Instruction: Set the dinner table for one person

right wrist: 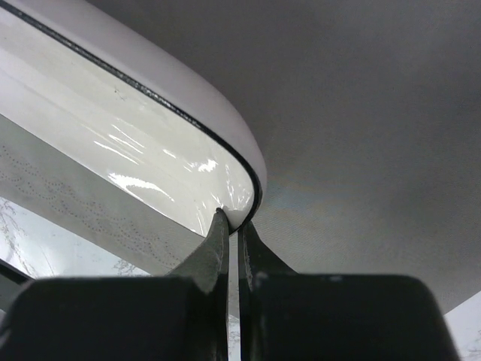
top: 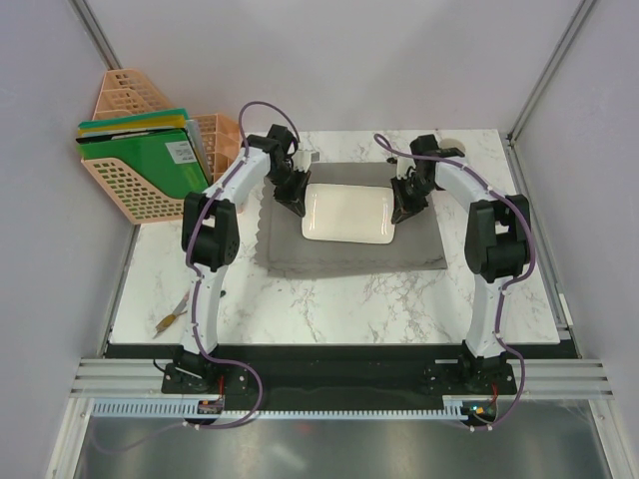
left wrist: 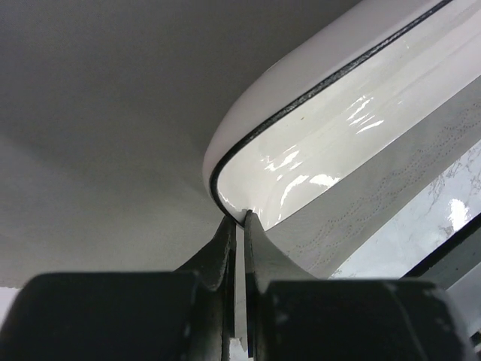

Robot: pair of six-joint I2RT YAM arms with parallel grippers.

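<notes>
A white, rounded rectangular plate [top: 347, 214] with a dark rim line lies over the middle of the grey placemat [top: 349, 261] in the top view. At its left end my left gripper [top: 302, 206] is shut on the rim; in the left wrist view both fingertips meet the plate [left wrist: 308, 158] at its corner. On the opposite end my right gripper [top: 395, 214] is likewise shut on the rim, and the right wrist view has the plate's corner [right wrist: 188, 180] pinched there. Whether the plate's underside touches the mat cannot be told.
An orange basket [top: 128, 190] with green folders [top: 145, 160] stands at the back left. Utensils [top: 172, 317] lie on the table's left side. A round pale item [top: 451, 146] sits behind the right gripper. The marble front area [top: 349, 309] is clear.
</notes>
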